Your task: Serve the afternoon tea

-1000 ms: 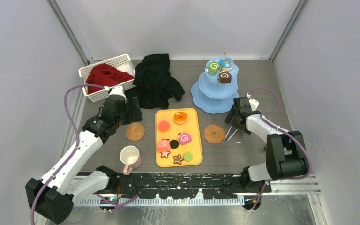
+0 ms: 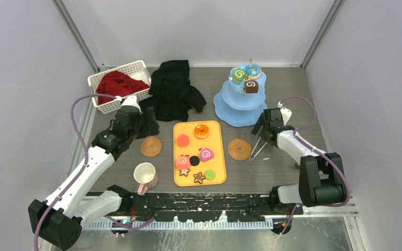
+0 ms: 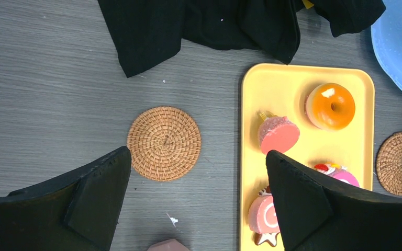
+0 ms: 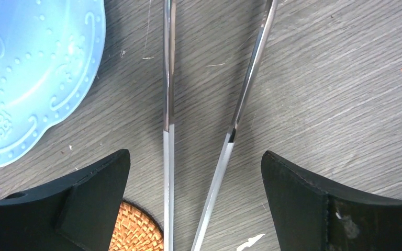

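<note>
Metal tongs lie spread on the table; in the right wrist view both legs run between the fingers of my right gripper, which is open above them. The blue tiered stand holds a green roll, a brown cake and a blue-topped sweet on top. On the yellow tray are several sweets, among them an orange donut and a pink cake. Over the table at the left, my left gripper stands open and empty.
Woven coasters lie left and right of the tray. A pink mug stands near the front edge. A black cloth and a white basket with red cloth are at the back left.
My right gripper has shifted slightly over the tongs, its arm swinging a little to the right. The left arm and the objects look unchanged.
</note>
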